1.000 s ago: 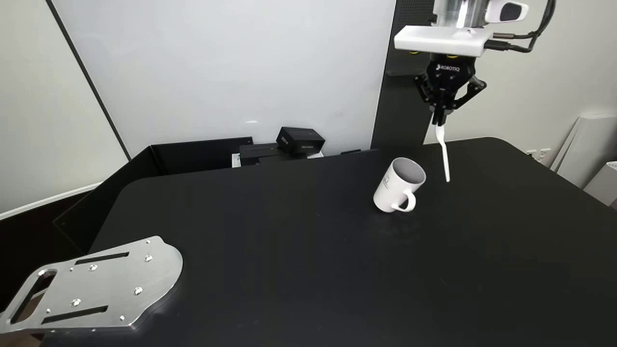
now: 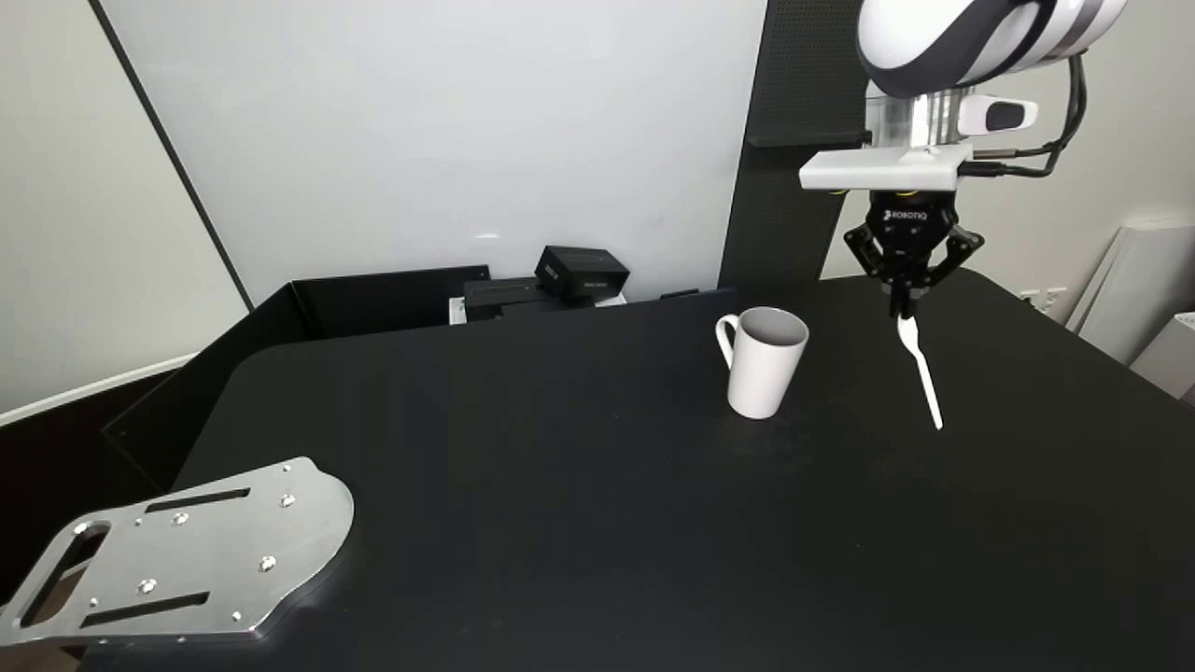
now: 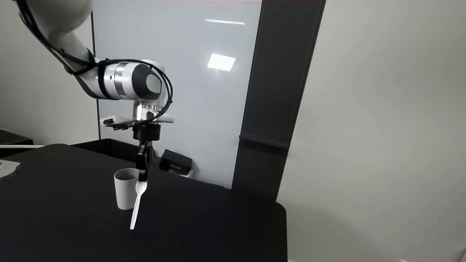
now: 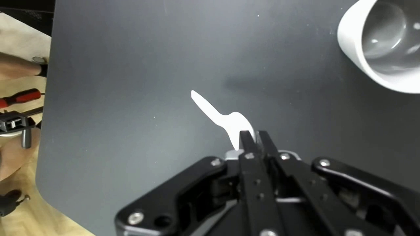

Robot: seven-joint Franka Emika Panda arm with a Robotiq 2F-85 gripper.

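A white plastic spoon (image 2: 921,375) hangs below my gripper (image 2: 903,302), which is shut on its broad end. Its thin handle points down towards the table. In the wrist view the same spoon (image 4: 236,125) sticks out beyond the fingertips, part of its broad end hidden between them. The white mug (image 2: 763,364) stands on the table to the left of the gripper in exterior view 1, its handle on the left side. In exterior view 2 the mug (image 3: 125,192) is just behind and left of the spoon. The mug's interior (image 4: 384,33) looks empty.
The black table (image 2: 538,493) is largely bare. A metal plate (image 2: 213,549) is at its left edge. Black boxes (image 2: 580,273) sit behind the back edge. In the wrist view, tools such as a red-handled screwdriver (image 4: 21,97) lie beyond the table.
My gripper has come down and slightly right with the spoon still held. The mug has turned: its handle pointed towards the front right and now points left.
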